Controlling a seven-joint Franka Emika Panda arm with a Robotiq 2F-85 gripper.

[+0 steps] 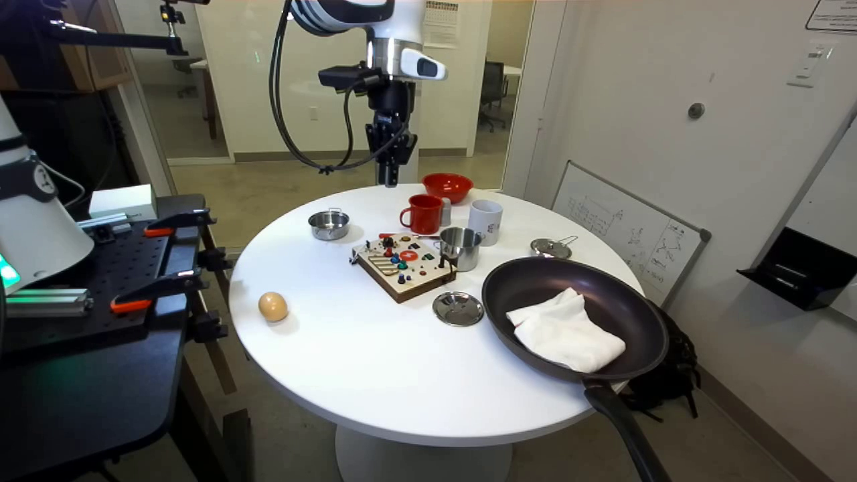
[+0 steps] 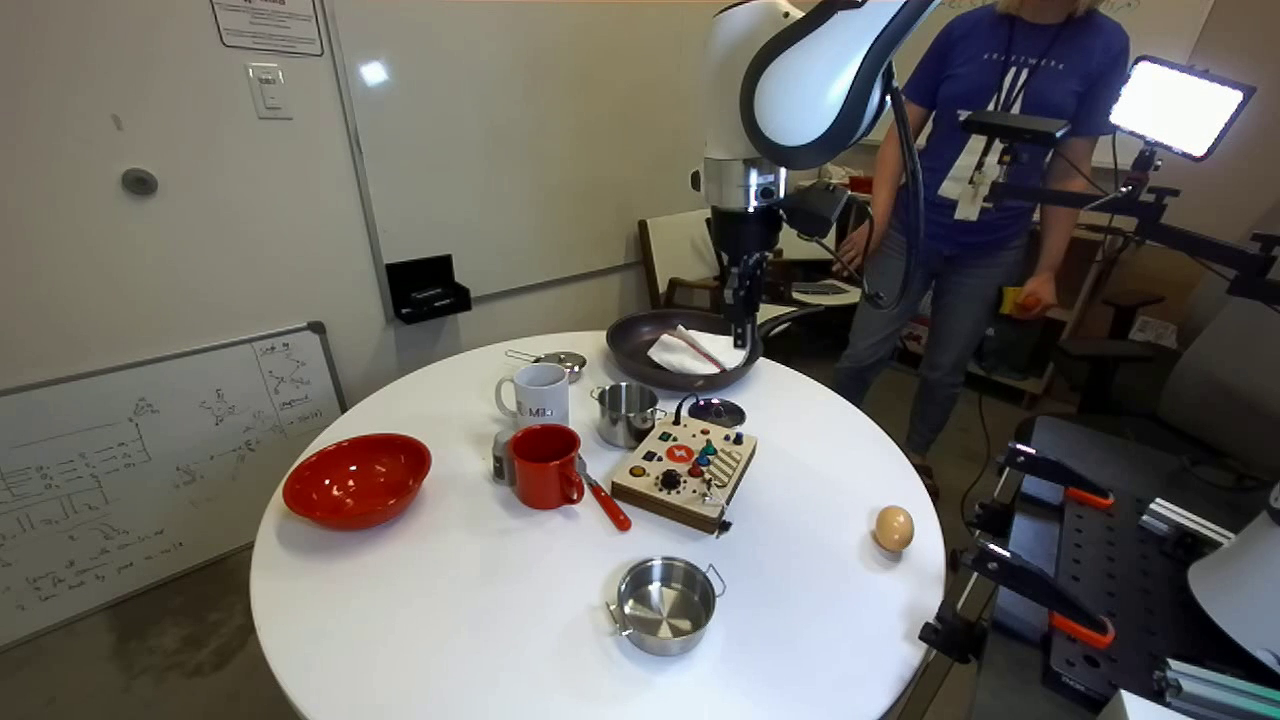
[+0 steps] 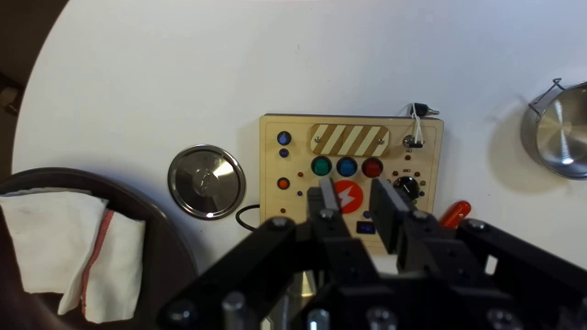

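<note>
High over the table hangs my gripper, open, with nothing between its fingers. Below it in the wrist view lies a wooden panel (image 3: pixel 278 209) with coloured buttons, a striped plate and a key switch. A white cloth with a red stripe (image 3: pixel 47 236) rests folded in the black frying pan (image 1: pixel 562 273). Beside the panel is a round metal lid (image 3: pixel 206 181). A steel pot (image 1: pixel 460 249) stands close to the panel, and a shallow steel pan (image 2: pixel 666 606) stands apart from it. The brown egg (image 1: pixel 273 306) sits alone near the table's edge.
A red mug (image 2: pixel 546 466), a white mug (image 2: pixel 540 394) and a red bowl (image 2: pixel 357 480) stand grouped together. A red-handled utensil (image 2: pixel 609 506) lies by the panel. The pan's handle (image 1: pixel 631 434) juts past the table edge. Bare tabletop (image 1: pixel 353 353) stretches between egg and pan.
</note>
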